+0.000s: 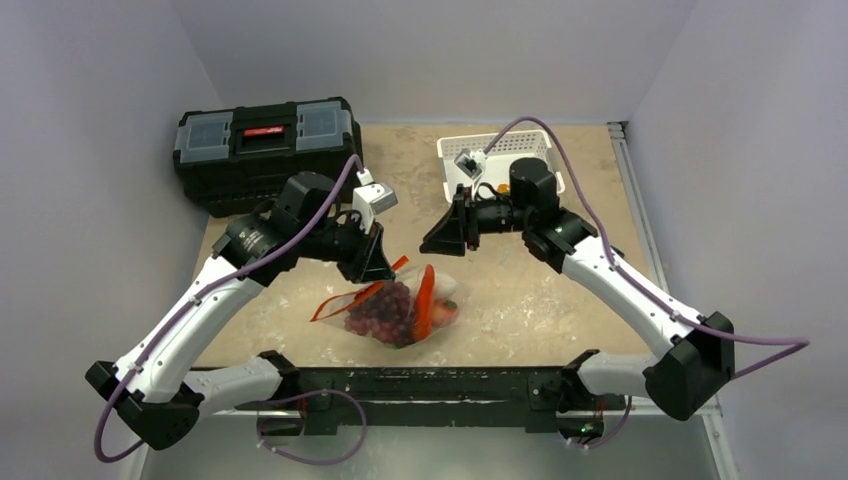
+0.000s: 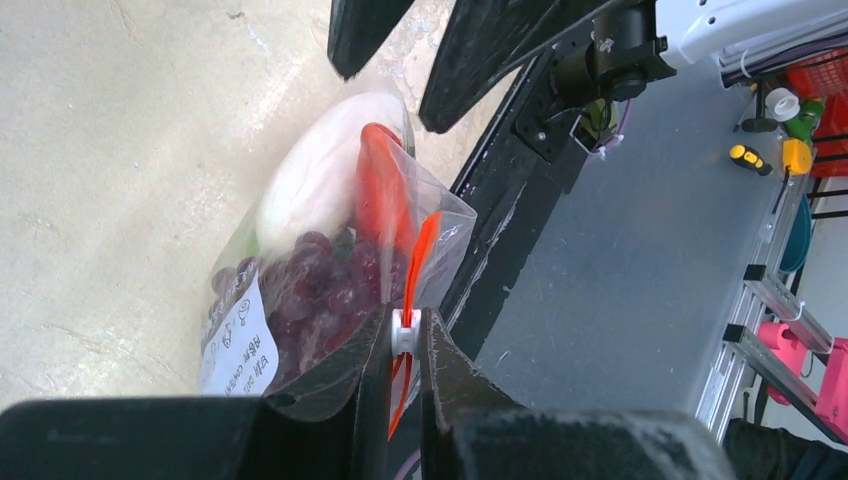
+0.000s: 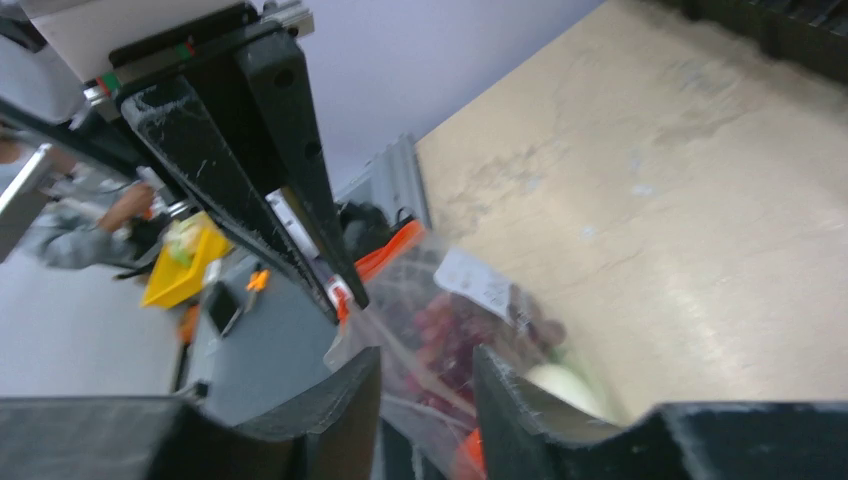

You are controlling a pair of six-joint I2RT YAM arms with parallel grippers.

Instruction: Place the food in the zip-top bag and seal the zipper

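Note:
The clear zip bag (image 1: 385, 320) with red grapes (image 2: 320, 290), an orange-red item (image 2: 380, 180), a white item (image 2: 310, 170) and some green lies at the table's front middle. My left gripper is shut on the bag's zipper, at a white slider on the orange strip, above the bag. My right gripper hangs over the bag's right side, apart from it, its fingers parted with nothing visible between them; its view is blurred.
A black toolbox (image 1: 265, 155) stands at the back left, a white basket (image 1: 450, 150) at the back right. A screwdriver lies on the table (image 1: 560, 310) to the right, mostly hidden under my right arm.

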